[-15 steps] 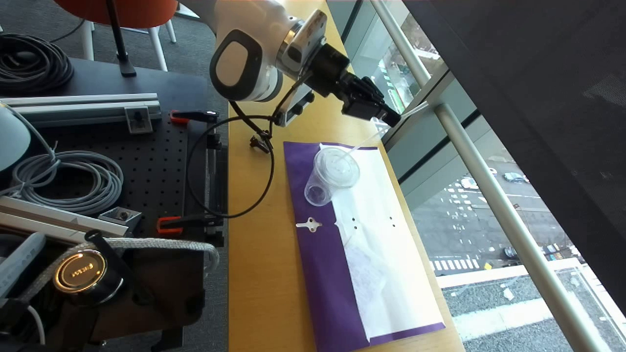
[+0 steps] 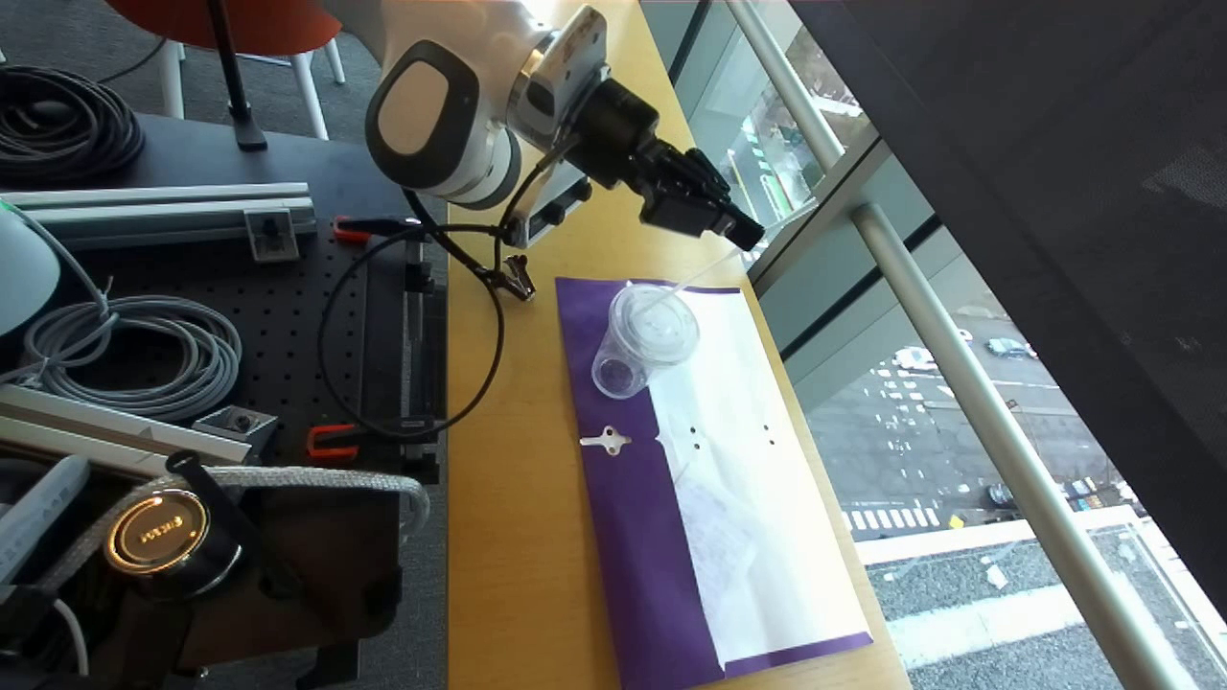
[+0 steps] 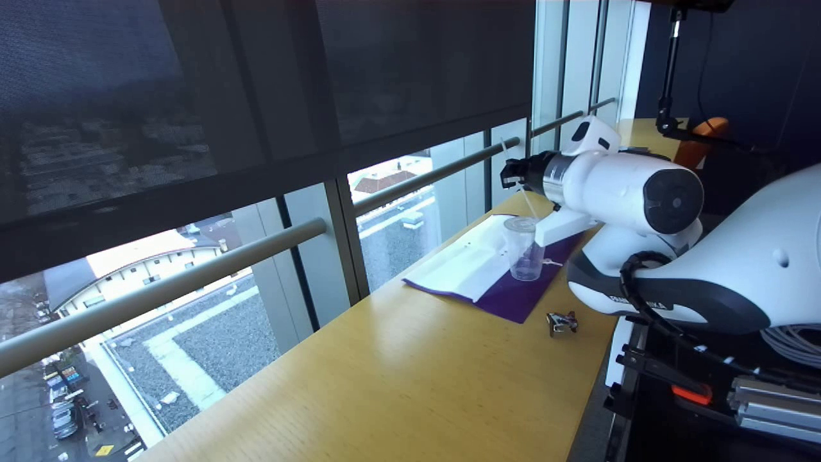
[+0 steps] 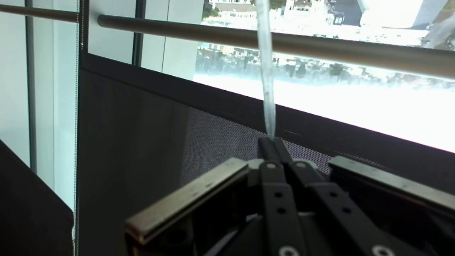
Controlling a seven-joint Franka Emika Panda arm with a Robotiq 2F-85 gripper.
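Note:
A clear plastic cup with a lid (image 2: 656, 326) stands on the purple and white sheet; in exterior view 2 the cup (image 3: 526, 258) looks upright. A thin translucent straw (image 2: 704, 270) slants from the lid up to my gripper (image 2: 748, 234), which is above and to the side of the cup. In exterior view 2 the straw (image 3: 529, 203) runs down from my gripper (image 3: 508, 174) to the lid, and another length rises above the fingers. The wrist view shows the straw (image 4: 265, 64) pinched between the shut fingertips. How deep its lower end sits is unclear.
The sheet (image 2: 627, 552) lies on a narrow wooden table (image 2: 506, 552), with a small flat piece (image 2: 606, 441) on it. A metal clip (image 3: 562, 323) lies near the table edge. A window rail (image 2: 989, 391) runs alongside. Bare table is free in exterior view 2's foreground.
My gripper has moved left in exterior view 1, bringing the straw along with it.

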